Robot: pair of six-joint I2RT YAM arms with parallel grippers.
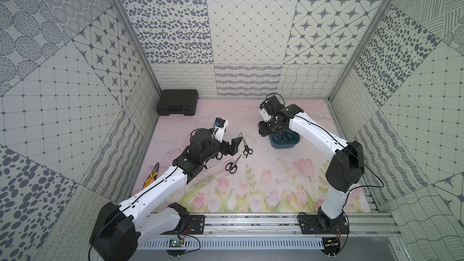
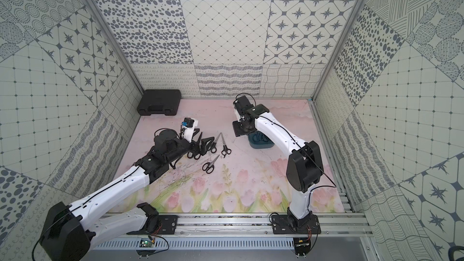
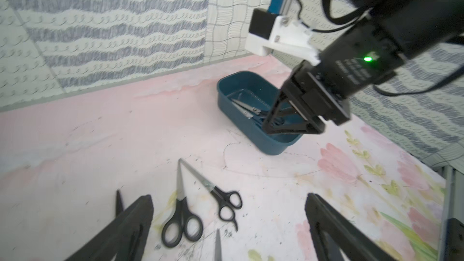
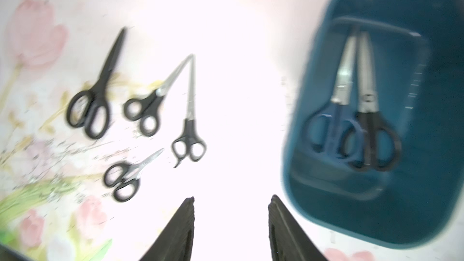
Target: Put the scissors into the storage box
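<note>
Several scissors lie loose on the floral table: a black pair (image 4: 101, 101), two with silver blades (image 4: 190, 135), and a small pair (image 4: 126, 176). The blue storage box (image 4: 304, 178) holds two pairs, one blue-handled (image 4: 340, 120), one black-handled (image 4: 369, 116). My left gripper (image 1: 229, 144) hovers over the loose scissors, open and empty; in the left wrist view its fingers stand wide apart. My right gripper is open and empty, above the table beside the box's left side, partly covering the box in the top views.
A black case (image 1: 177, 101) lies at the back left, and yellow-handled pliers (image 1: 151, 176) at the front left. The table's front middle is clear. The right arm is close above the box.
</note>
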